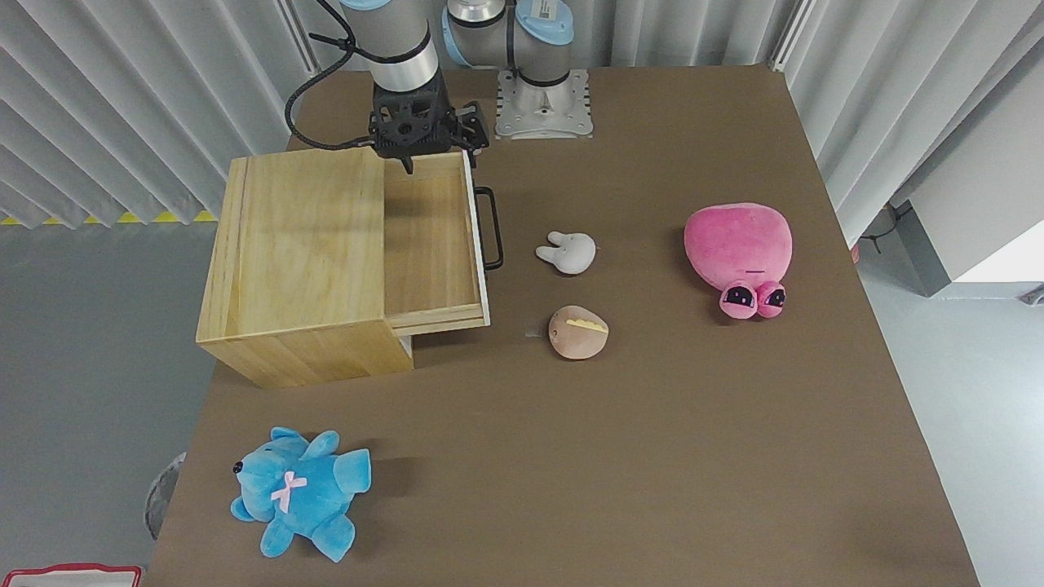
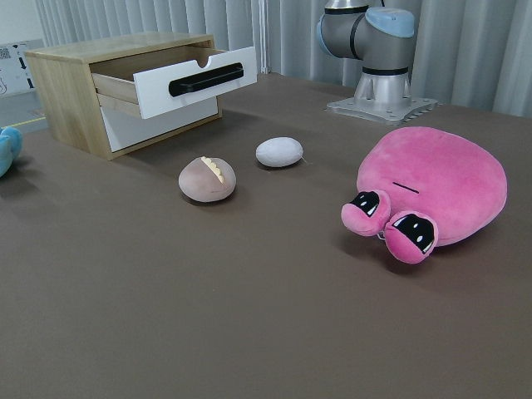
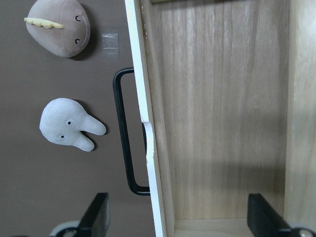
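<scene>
My gripper (image 1: 440,156) hangs over the back end of a wooden drawer box (image 1: 294,254), whose drawer (image 1: 431,244) is pulled out and empty, with a white front and black handle (image 2: 205,80). In the wrist view the two fingers stand wide apart with nothing between them. A white rabbit-head plush (image 1: 572,253) and a round beige-pink plush (image 1: 577,333) with a yellow crest lie on the table beside the drawer front.
A pink plush (image 1: 736,249) with big eyes lies at the right. A blue bear (image 1: 313,489) lies at the front left. The base of my own arm (image 1: 543,103) stands at the back. The front middle of the brown table (image 1: 636,460) is clear.
</scene>
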